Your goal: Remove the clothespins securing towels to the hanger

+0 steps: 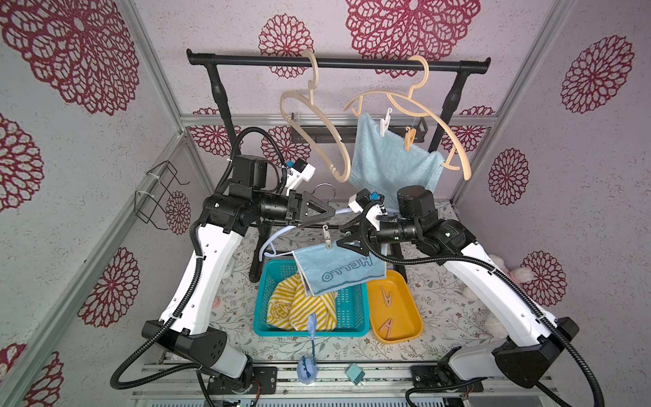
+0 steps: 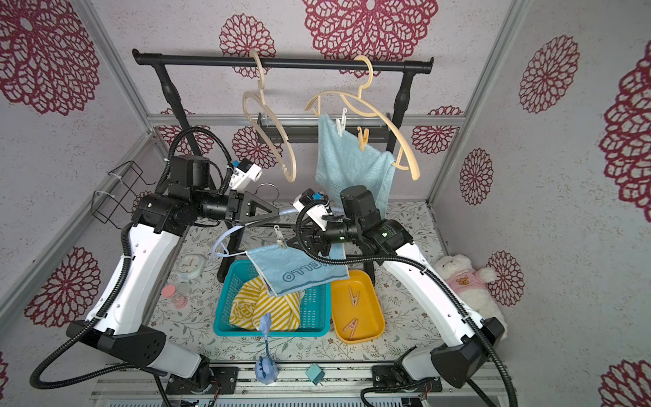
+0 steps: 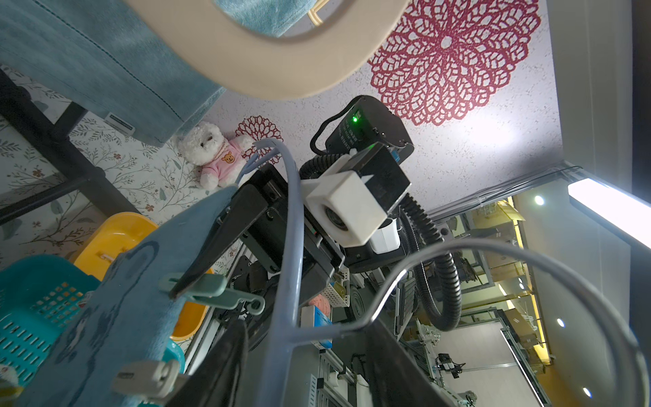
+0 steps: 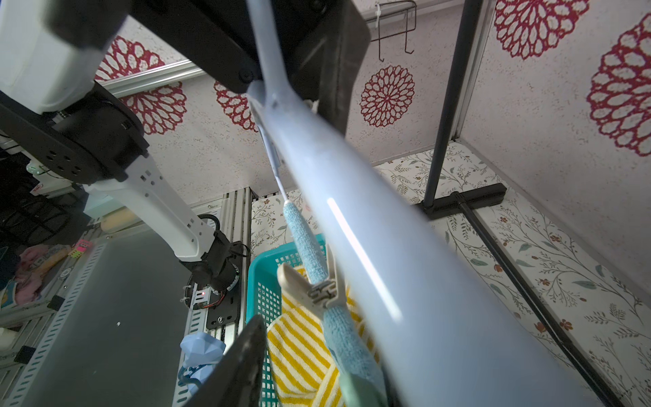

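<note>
My left gripper (image 1: 325,211) is shut on the light-blue hanger (image 3: 291,257), holding it up in front of the rack. From that hanger hangs a blue HELLO towel (image 1: 339,268). A whitish clothespin (image 4: 313,293) clips the towel to it on the left gripper's side; a pale green clothespin (image 3: 220,293) sits further along. My right gripper (image 1: 344,234) is at the green pin, its fingers apart. One dark finger (image 3: 223,237) crosses that pin in the left wrist view. The hanger hides much of the right gripper's fingers in its own wrist view.
Beneath the towel stand a teal basket (image 1: 261,318) holding a yellow-striped towel and an orange tray (image 1: 407,332) with two pinkish clothespins. On the black rack (image 1: 352,63) hang a bare beige hanger (image 1: 318,132) and another with a blue towel (image 1: 393,159) and two pins.
</note>
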